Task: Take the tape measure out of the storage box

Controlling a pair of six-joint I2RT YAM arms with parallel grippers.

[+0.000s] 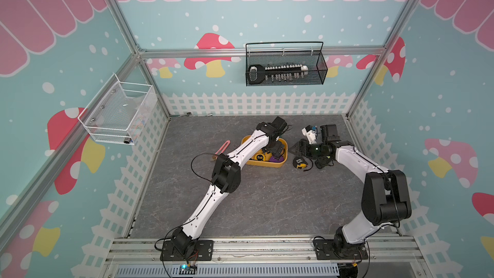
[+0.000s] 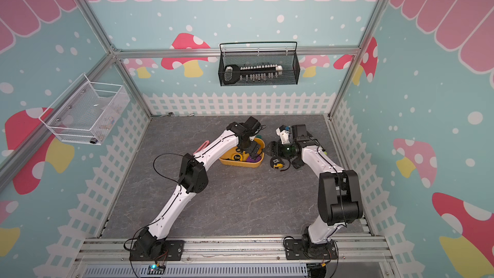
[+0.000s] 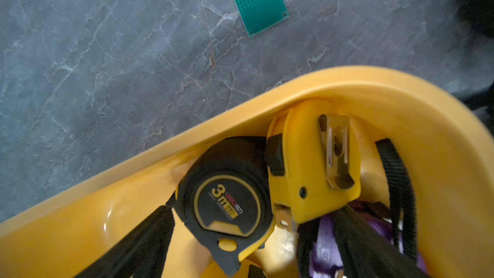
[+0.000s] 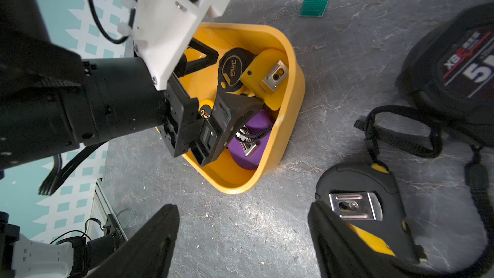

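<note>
The yellow storage box (image 4: pixel 293 108) holds several tape measures: a black 3 m one (image 3: pixel 226 195), a yellow one with a metal clip (image 3: pixel 311 159), a purple one (image 4: pixel 250 149) and a partly hidden yellow round one (image 1: pixel 259 157). My left gripper is open inside or just over the box, its fingers spread either side of the black and yellow tape measures. One of its fingers (image 4: pixel 236 110) hangs over the purple one, hiding part of it. To the right of the box, my right gripper is open above the table, nothing between its fingers.
On the table right of the box lie a black-and-yellow tape measure (image 4: pixel 360 200) and a larger black 5 m one (image 4: pixel 458 67). A green perforated board (image 3: pixel 261 5) rests behind the box. Front table area is clear.
</note>
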